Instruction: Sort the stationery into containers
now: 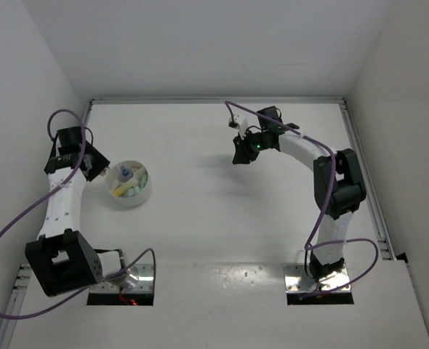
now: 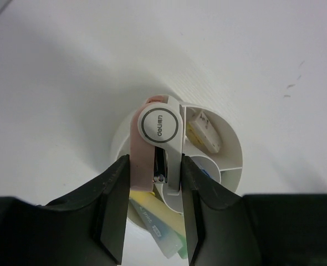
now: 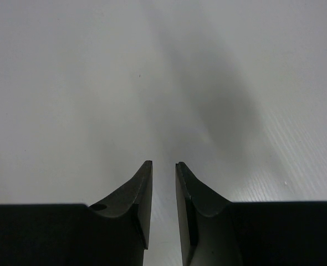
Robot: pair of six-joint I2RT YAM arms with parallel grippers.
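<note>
A pink and white stapler (image 2: 159, 124) is gripped between the fingers of my left gripper. In the left wrist view it overlaps the round white container (image 2: 233, 138), hiding part of its rim; whether it touches cannot be told. From the top view, my left gripper (image 1: 104, 173) is at the left edge of the container (image 1: 143, 195). Inside the container are an eraser (image 2: 205, 132), a yellow item (image 2: 161, 210), a pale greenish item (image 2: 155, 227) and a blue item (image 1: 126, 174). My right gripper is partly open, its fingers apart and empty.
Bare white table (image 1: 193, 211) fills the middle and right, and only empty surface shows below my right gripper (image 1: 242, 154). The left wall (image 1: 25, 131) is close beside the left arm. Purple cables (image 1: 25, 211) loop along both arms.
</note>
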